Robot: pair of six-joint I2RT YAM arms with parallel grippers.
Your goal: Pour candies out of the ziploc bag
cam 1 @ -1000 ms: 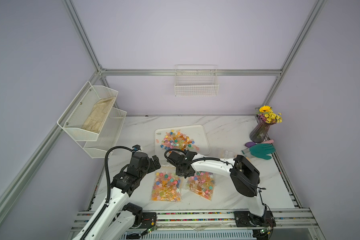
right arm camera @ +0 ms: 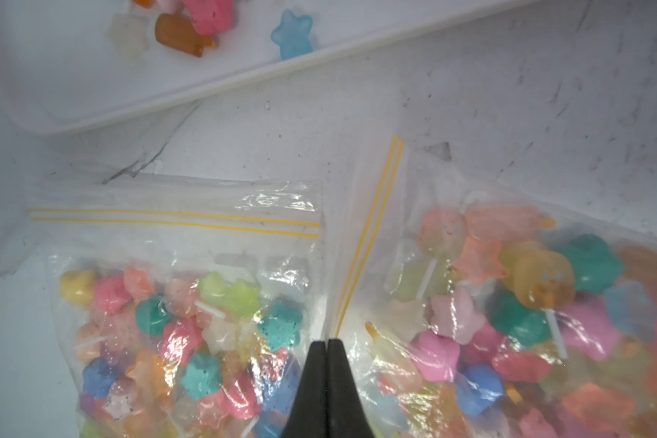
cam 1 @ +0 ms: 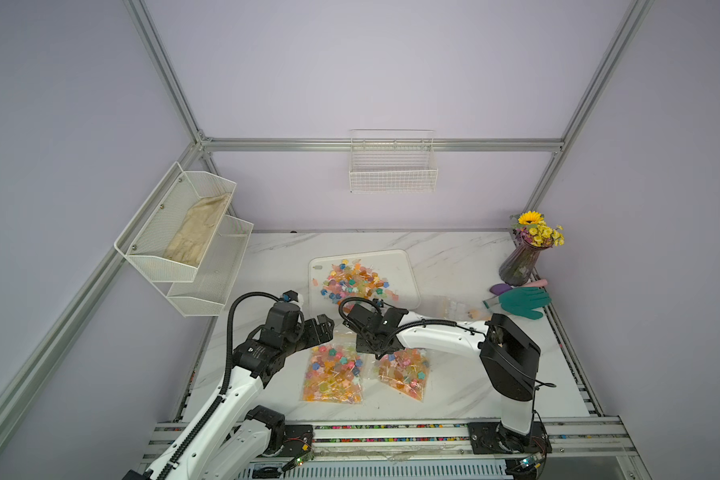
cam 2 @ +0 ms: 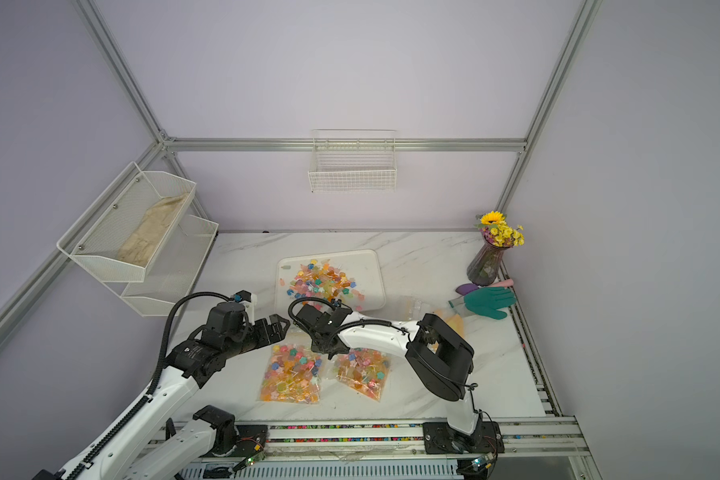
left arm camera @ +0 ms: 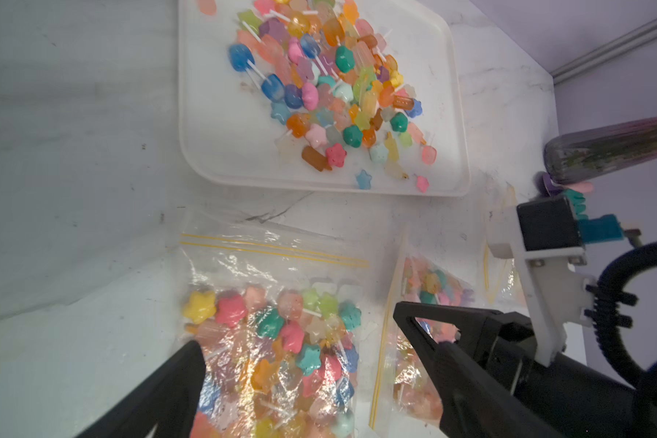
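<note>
Two clear ziploc bags of colourful candies lie flat side by side: the left bag [left arm camera: 270,357] and the right bag [right arm camera: 533,292], tilted with its yellow zip strip toward the left one. Behind them, a white tray [cam 1: 400,280] holds many loose candies [cam 1: 353,281]. My left gripper [cam 1: 324,329] is open above the left bag's zip end, with nothing between its fingers. My right gripper is shut, its tips over the gap between the bags; nothing shows between them. Whether they touch film, I cannot tell.
Flattened clear plastic [cam 1: 449,308] lies right of the tray. Farther right are a teal glove [cam 1: 525,302] and a flower vase [cam 1: 520,262]. White wire bins [cam 1: 185,240] hang at the left. The table is clear left of the left bag.
My left gripper has moved right and slightly down. The right arm has shifted a little to the right. The bags and tray stay where they were.
</note>
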